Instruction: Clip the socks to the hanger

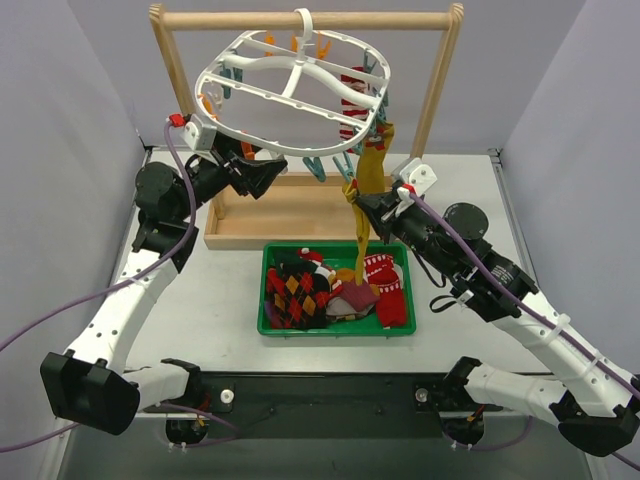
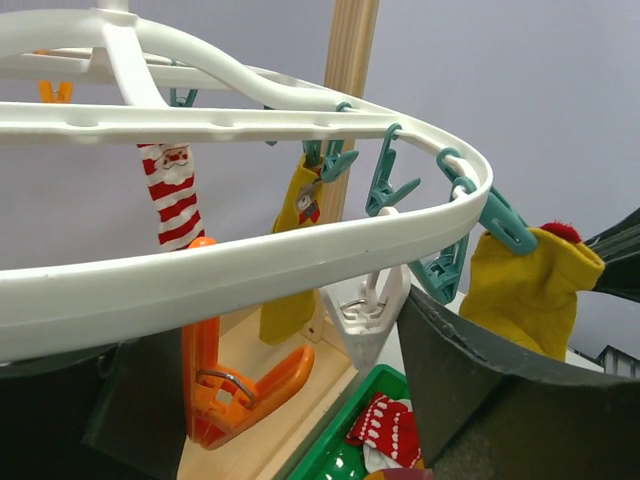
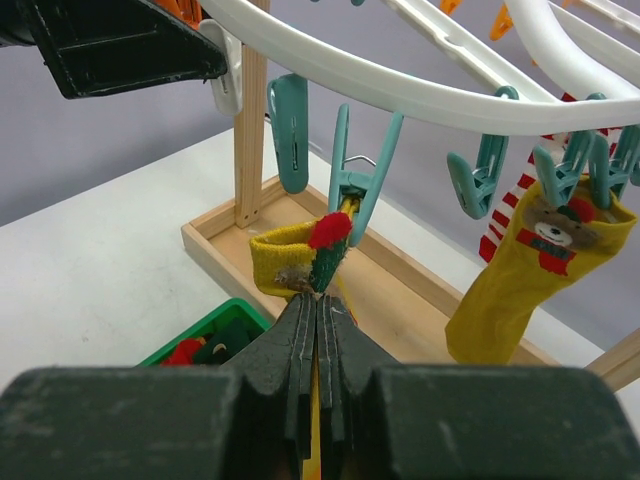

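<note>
The white hanger ring hangs from the wooden frame, with teal, orange and white clips. My right gripper is shut at the top of a yellow sock with a red pompom, just below a teal clip. Another yellow sock and a striped Santa sock hang farther back. My left gripper is part open at the ring's front, near an orange clip and a white clip.
A green bin of assorted socks sits on the table below, in front of a wooden base tray. Grey walls stand on both sides.
</note>
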